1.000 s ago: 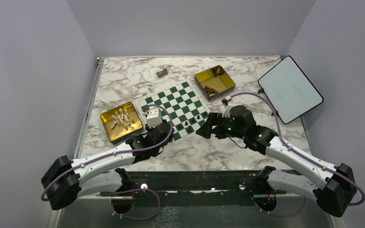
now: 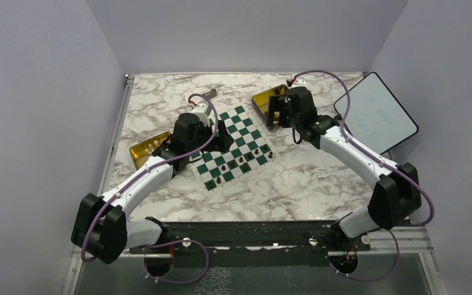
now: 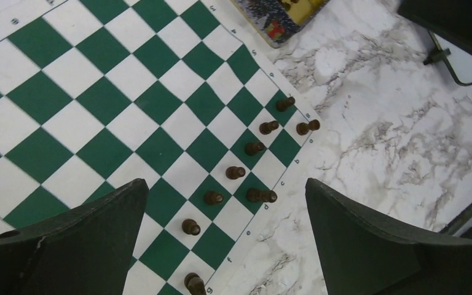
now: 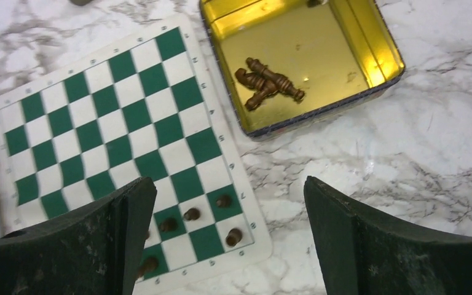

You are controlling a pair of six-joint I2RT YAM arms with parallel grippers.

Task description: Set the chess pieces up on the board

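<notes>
A green-and-white chessboard [image 2: 243,128] carries several dark pieces on its near rows, including a pawn [image 3: 236,173] and a taller piece [image 3: 260,195]. My left gripper is open above the board, nothing between its fingers. My right gripper is open over the board's right side near a gold tray [image 4: 295,55], which holds several dark pieces [image 4: 267,83] lying down. Another gold tray [image 2: 140,157], holding light pieces, is at the left, partly hidden by the left arm in the top view.
A whiteboard [image 2: 375,110] stands at the right. A small object [image 2: 211,93] lies behind the board. Bare marble lies in front of and to the right of the board.
Both arms have moved toward the back: my left gripper over the board's middle, my right gripper up to the back right tray.
</notes>
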